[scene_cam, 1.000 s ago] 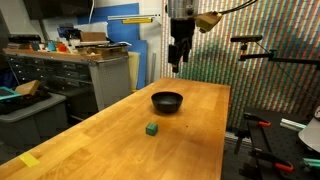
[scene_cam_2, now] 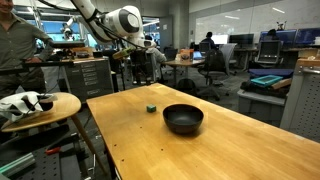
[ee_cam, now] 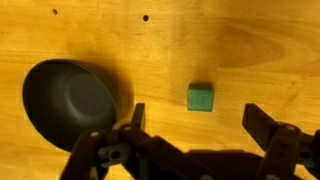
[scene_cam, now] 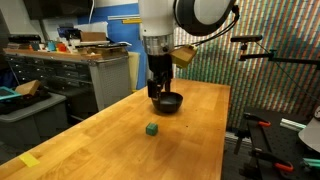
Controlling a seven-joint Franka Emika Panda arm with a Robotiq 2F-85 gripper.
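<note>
A small green cube point(scene_cam: 151, 129) rests on the wooden table, and the wrist view has this cube point(ee_cam: 200, 97) just ahead of the fingers and roughly between them. My gripper is open with nothing between its fingers, held above the tabletop. In the first exterior view the gripper point(scene_cam: 161, 88) hangs in front of the black bowl, hiding part of it. The round black bowl point(scene_cam_2: 183, 119) stands upright near the cube without touching it. Seen from the wrist, the bowl point(ee_cam: 68, 103) lies to the left and looks empty.
Bare wooden tabletop point(scene_cam: 90, 150) surrounds the cube and bowl, with wide free room. A yellow tape strip point(scene_cam: 29, 159) marks the near left of the table. A person point(scene_cam_2: 26, 35) stands behind the table at the far left in the second exterior view.
Over the last second the arm has swung left and come lower and nearer the cube in the first exterior view. Cube and bowl have stayed in place.
</note>
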